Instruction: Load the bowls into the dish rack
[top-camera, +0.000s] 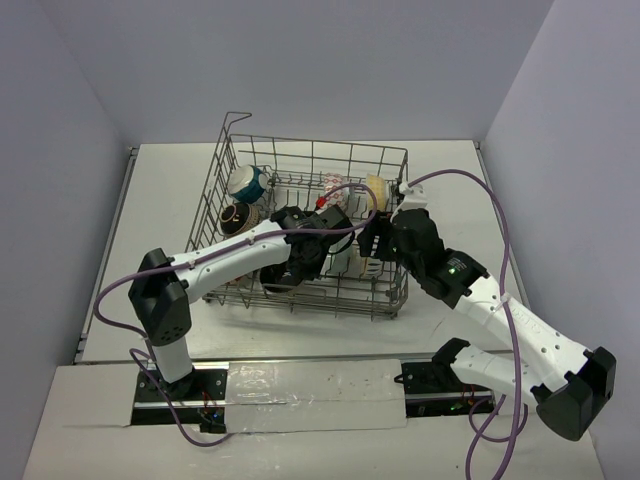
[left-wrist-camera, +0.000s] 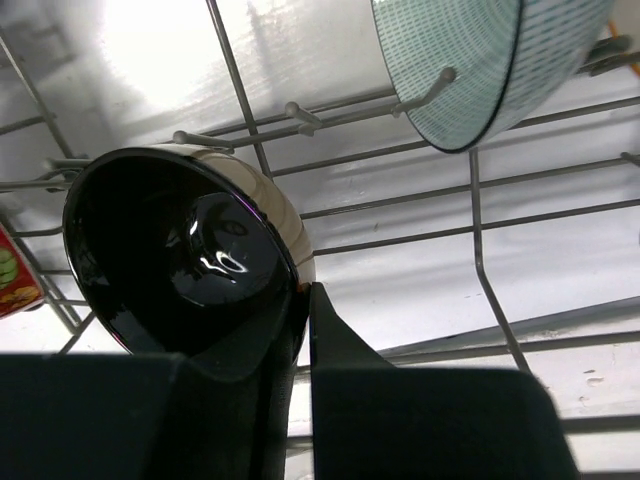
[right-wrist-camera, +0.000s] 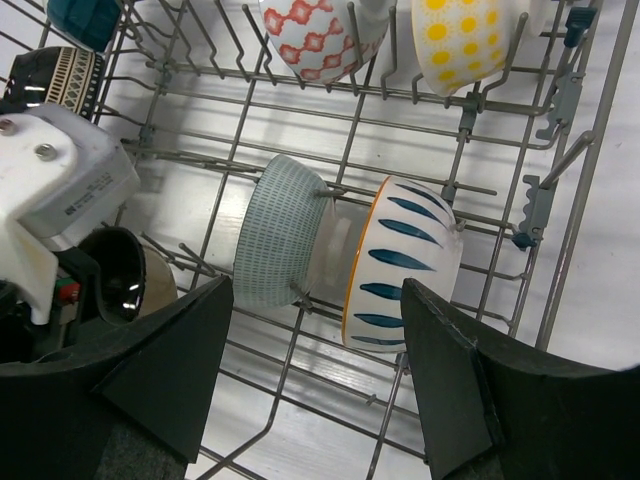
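Observation:
A bowl with a glossy black inside and tan outside (left-wrist-camera: 130, 240) leans on its side among the rack tines. Its near rim lies between the fingertips of my left gripper, which is shut on it. To its right, a grey-green patterned bowl (right-wrist-camera: 275, 235) and a white bowl with blue leaf marks and an orange rim (right-wrist-camera: 400, 255) stand on edge in the dish rack (right-wrist-camera: 590, 175). My right gripper is over these two with its fingers part open, gripping neither.
Along the back row sit a red-patterned bowl (right-wrist-camera: 325, 35) and a yellow-dotted one (right-wrist-camera: 460, 40). A teal bowl (top-camera: 247, 183) and a dark brown patterned bowl (top-camera: 239, 218) fill the left side. Upright tines and the rack's wire sides surround both grippers.

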